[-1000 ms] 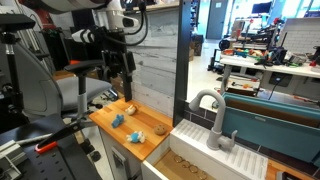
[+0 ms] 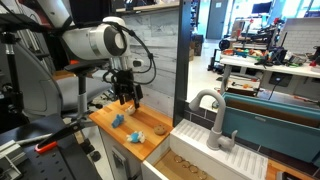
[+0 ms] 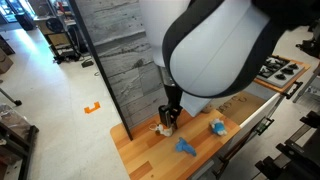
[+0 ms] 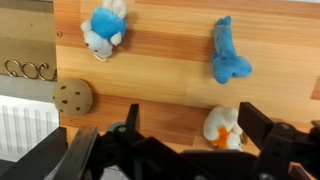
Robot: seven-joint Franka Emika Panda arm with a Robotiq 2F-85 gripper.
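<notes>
In the wrist view my gripper is open, its dark fingers wide apart with bare wood between them. A small white toy with an orange patch [image 4: 222,129] lies by the right finger, partly covered by it. Exterior view 2 has the gripper [image 3: 171,113] low over the wooden counter, close to this white toy [image 3: 162,129]; contact cannot be made out. A plain blue toy [image 4: 229,53] and a blue-and-white toy [image 4: 104,29] lie farther up the wrist view. At left there is a round tan disc with small holes [image 4: 72,97].
A sink basin [image 2: 205,152] with a grey faucet [image 2: 212,115] borders the counter [image 2: 152,119]. Behind the toys rises a grey plank wall [image 3: 140,75]. Bare wood separates the toys.
The arm has come down over the past second, bringing the gripper closer to the counter by the white toy. The toys seem to lie where they were.
</notes>
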